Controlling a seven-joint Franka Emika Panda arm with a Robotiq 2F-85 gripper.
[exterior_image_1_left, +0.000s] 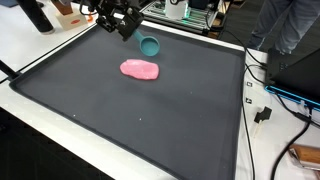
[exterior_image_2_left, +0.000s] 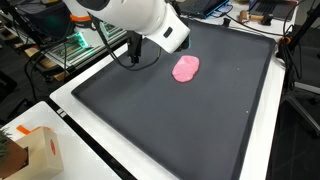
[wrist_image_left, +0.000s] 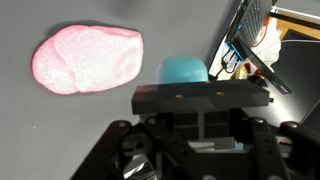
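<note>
A teal cup (exterior_image_1_left: 149, 46) shows its round opening in exterior view 1, just behind a pink cloth (exterior_image_1_left: 139, 69). My gripper (exterior_image_1_left: 134, 31) is shut on the cup at its far left side. In the wrist view the cup (wrist_image_left: 183, 70) shows beyond the dark gripper, which hides the exact contact. The cloth (wrist_image_left: 88, 58) lies folded and flat at upper left there, apart from the cup. Exterior view 2 shows the cloth (exterior_image_2_left: 186, 68) near the white arm (exterior_image_2_left: 140, 20); the cup cannot be made out there.
The dark grey tabletop (exterior_image_1_left: 150, 115) is bare in front of the cloth and to its right. Cables and equipment crowd its far edge. A black box (exterior_image_1_left: 296, 75) stands off to the right, beyond the table's light border.
</note>
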